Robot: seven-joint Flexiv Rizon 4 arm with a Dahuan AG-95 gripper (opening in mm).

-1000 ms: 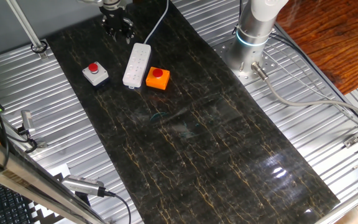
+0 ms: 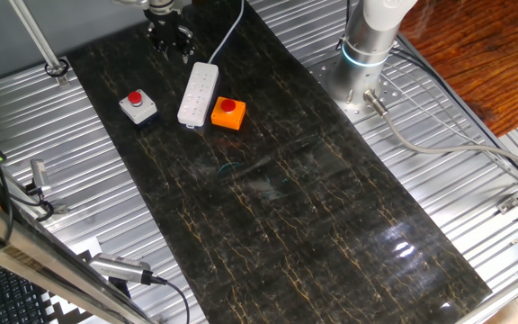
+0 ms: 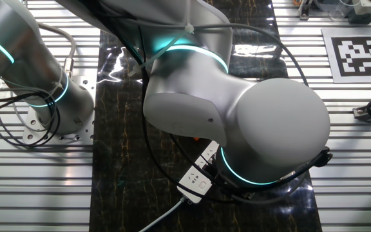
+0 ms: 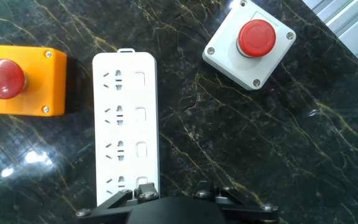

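Observation:
My gripper (image 2: pixel 173 47) hangs at the far end of the dark table. Seen from the wrist, its two fingertips (image 4: pixel 146 192) stand apart with bare table showing between them, so it is open and empty. A white power strip (image 4: pixel 126 118) lies lengthwise, its near end hidden under the left finger in that view. To its left sits an orange box with a red button (image 4: pixel 5 79). On the other side is a light grey box with a red button (image 4: pixel 257 38), turned at an angle. In exterior view 2 the arm covers most of these; part of the power strip (image 3: pixel 198 174) shows.
A white cable (image 2: pixel 229 34) runs from the strip to the table's far edge. The robot's base (image 2: pixel 353 81) stands at the right side. Most of the dark tabletop (image 2: pixel 286 234) is clear. A keyboard (image 2: pixel 9 292) lies off the table at lower left.

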